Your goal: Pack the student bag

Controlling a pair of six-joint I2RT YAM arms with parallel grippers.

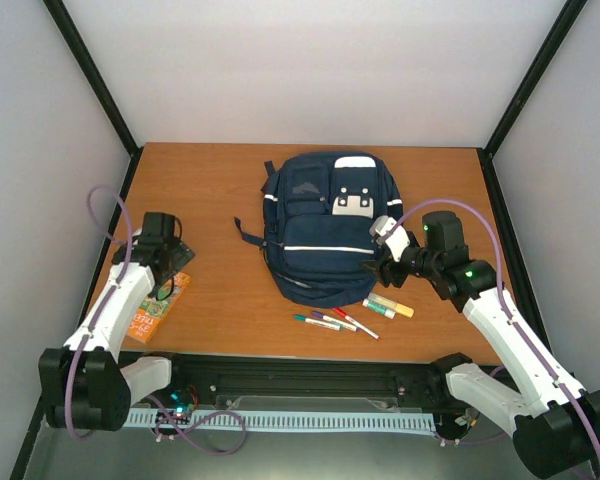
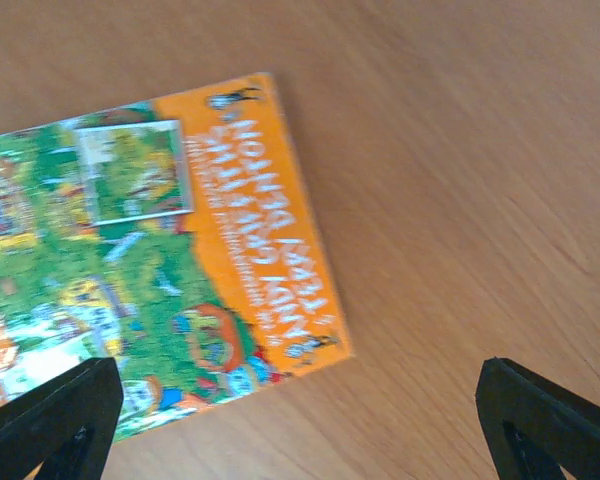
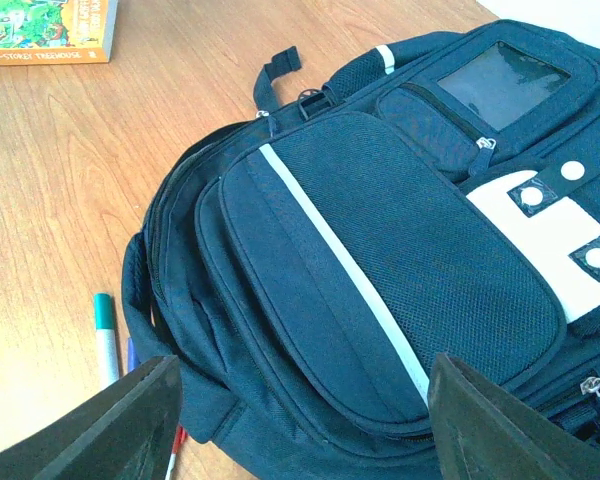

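A navy backpack (image 1: 320,260) lies flat in the middle of the desk, its front pocket (image 3: 360,260) filling much of the right wrist view. An orange-and-green book (image 1: 155,310) lies at the left; in the left wrist view its cover (image 2: 160,270) is beneath my open left gripper, nothing between the fingers. My right gripper is over the backpack's lower right, fingers apart, with nothing seen held. Markers (image 1: 330,323) and glue sticks (image 1: 390,306) lie along the bag's lower edge.
The wooden desk (image 1: 200,170) is clear behind the left arm and between book and backpack. Frame posts and white walls bound the workspace on both sides and behind.
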